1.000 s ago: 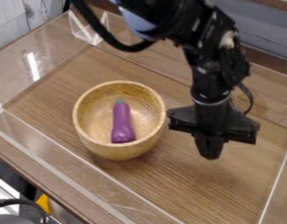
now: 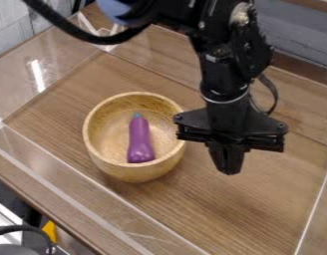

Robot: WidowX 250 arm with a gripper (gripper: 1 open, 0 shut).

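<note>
The black robot gripper (image 2: 229, 157) hangs over the wooden table at centre right, just right of a light wooden bowl (image 2: 107, 118), with its fingers shut and nothing visible between them. A purple eggplant-like object (image 2: 140, 141) lies inside the bowl, near its middle.
Bare tabletop (image 2: 206, 214) spreads in front of the gripper and to its right. The table's back and side edges show, with a light wall at top left. Cables and some clutter sit off the table's left edge.
The gripper has moved slightly up and to the left, toward the bowl. The bowl and the purple object are unchanged.
</note>
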